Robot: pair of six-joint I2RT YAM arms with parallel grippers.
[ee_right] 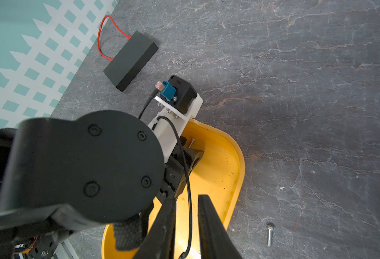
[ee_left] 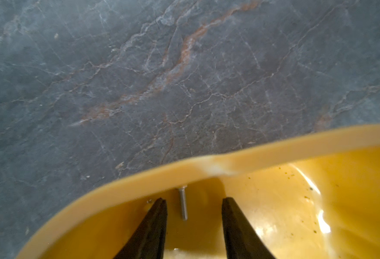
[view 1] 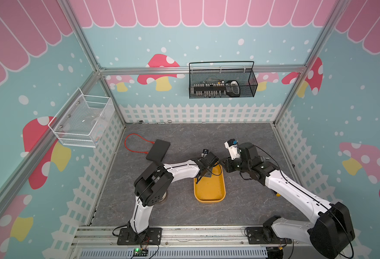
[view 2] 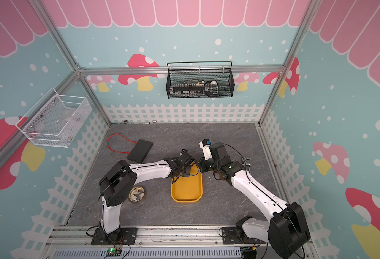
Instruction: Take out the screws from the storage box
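The yellow storage box [view 1: 210, 190] lies in the middle of the table. In the left wrist view a screw [ee_left: 183, 202] stands inside it against the far wall, between the fingers of my left gripper but a little beyond their tips. That gripper is open, with no contact on the screw visible. My right gripper hangs near the box's right side, its fingers parted with only a black cable seen in the gap. Another screw [ee_right: 270, 235] lies on the bare table to the right of the box.
A black block with a red cord [view 1: 158, 150] lies at the back left. A round tin [view 2: 136, 194] stands left of the box. Wire baskets [view 1: 222, 82] hang on the walls. Toward the table's back right lies a metal object, just behind my right arm.
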